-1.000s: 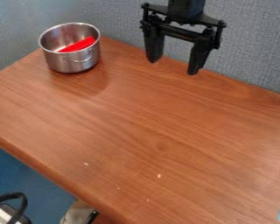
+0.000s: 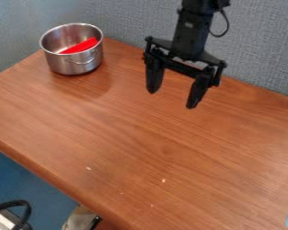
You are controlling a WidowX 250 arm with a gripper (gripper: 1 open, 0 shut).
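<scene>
My black gripper [image 2: 175,90] hangs over the back middle of the wooden table, its two fingers wide apart and open, with nothing between them. At the back left, a steel pot [image 2: 60,57] stands on the table with a red object [image 2: 82,45] inside it, apart from the gripper and to its left.
The wooden table [image 2: 134,162] is clear across the middle, front and right. A grey padded wall [image 2: 140,18] runs along the back. A cable and some hardware sit beyond the front left edge.
The gripper has come down and forward from high at the back and has turned slightly. The pot and red object have not moved.
</scene>
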